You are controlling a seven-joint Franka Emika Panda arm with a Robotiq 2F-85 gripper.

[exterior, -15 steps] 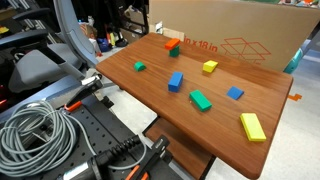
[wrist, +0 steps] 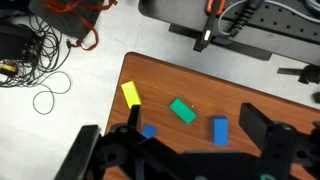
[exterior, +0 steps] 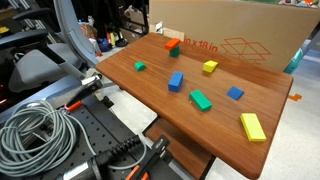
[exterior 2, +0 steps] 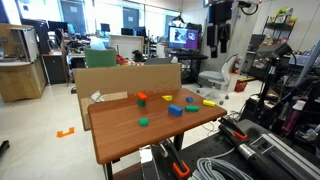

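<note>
Wide open and empty, my gripper hangs high above the wooden table (wrist: 165,80), clear of every block. Toward the table's near right in exterior view 1 lies a long yellow block (exterior: 253,126). A green block (exterior: 200,99), a blue block (exterior: 175,81) and a flat blue piece (exterior: 235,93) are spread over the middle. Farther back sit a small yellow block (exterior: 210,66) and a small green one (exterior: 139,66). A red block (exterior: 172,43) rests on top of another green block (exterior: 174,51). The wrist view shows only some blocks.
A cardboard panel (exterior: 235,32) stands along the table's far edge. Coiled grey cable (exterior: 38,140) and dark rails lie beside the near edge. Bare wood separates the blocks. An office chair (exterior 2: 215,80) is behind the workspace.
</note>
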